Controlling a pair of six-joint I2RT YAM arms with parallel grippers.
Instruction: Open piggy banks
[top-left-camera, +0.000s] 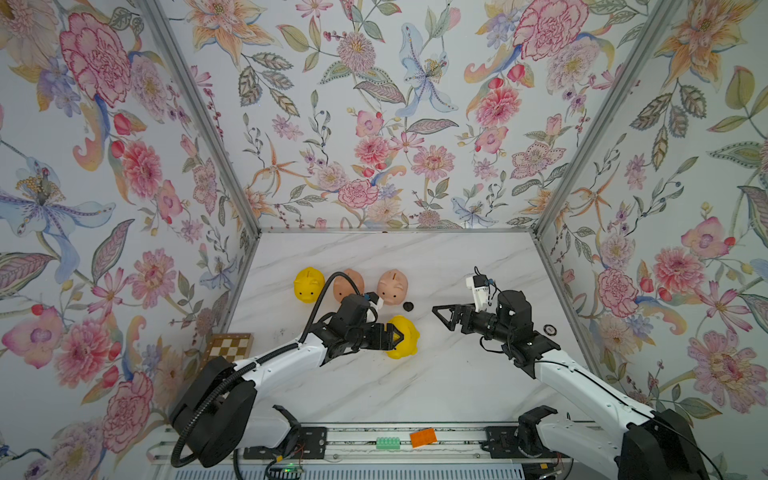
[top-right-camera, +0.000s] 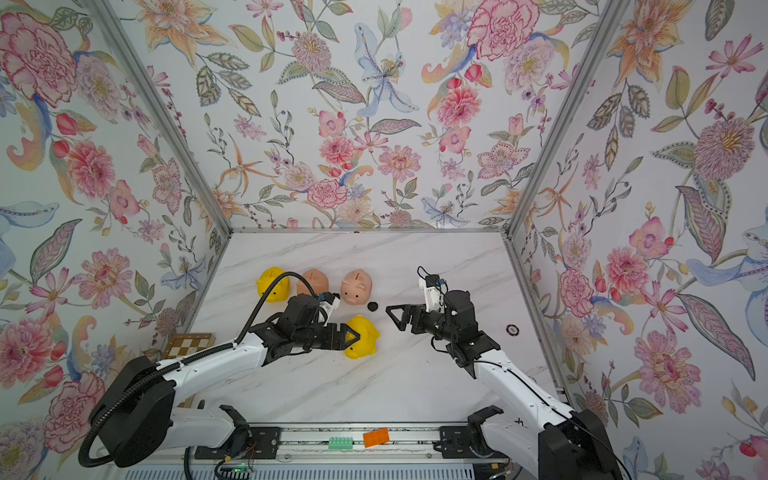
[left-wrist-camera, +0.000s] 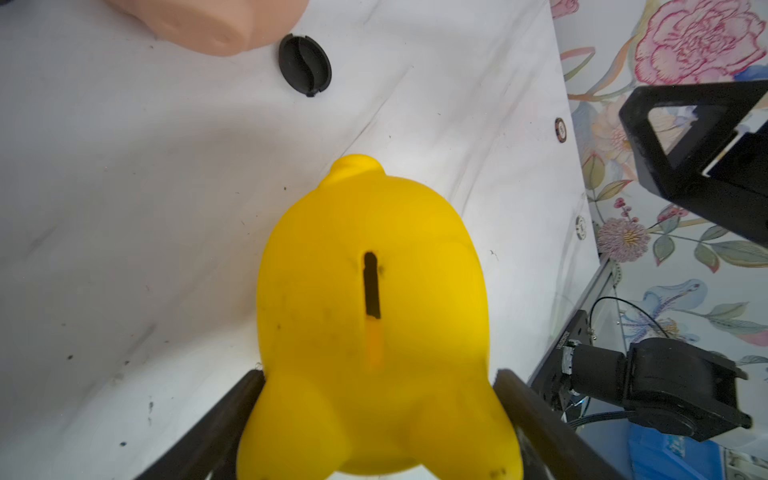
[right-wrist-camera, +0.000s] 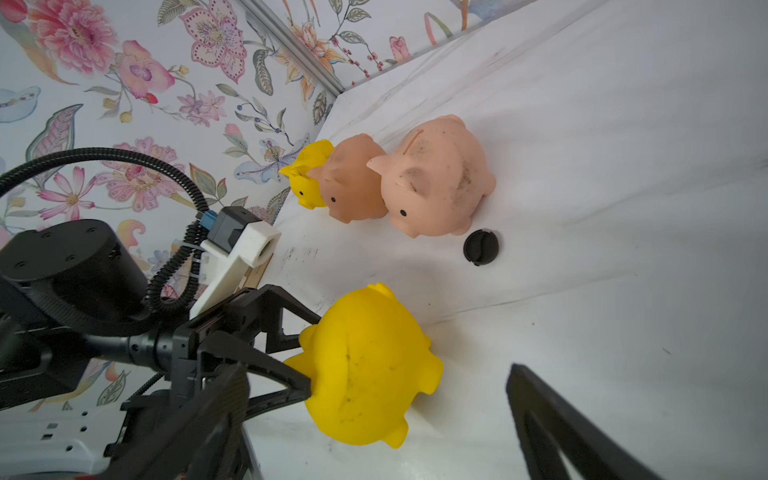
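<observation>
A yellow piggy bank lies on its side near the table's middle, its coin slot showing on its back (left-wrist-camera: 372, 284) in the left wrist view. My left gripper is open at its left end, a finger to either side of it; whether they touch it I cannot tell. My right gripper (top-left-camera: 443, 317) hangs open and empty to its right. Behind, in a row, are a second yellow bank (top-left-camera: 309, 285), a pink bank (right-wrist-camera: 356, 180) partly hidden in the top views, and another pink bank (right-wrist-camera: 440, 176). A black round plug (right-wrist-camera: 481, 247) lies before the last one.
A checkered board (top-left-camera: 229, 346) lies at the left edge, mostly behind my left arm. A small dark ring (top-left-camera: 549, 329) lies at the far right. Open table stretches behind and to the right of my right gripper.
</observation>
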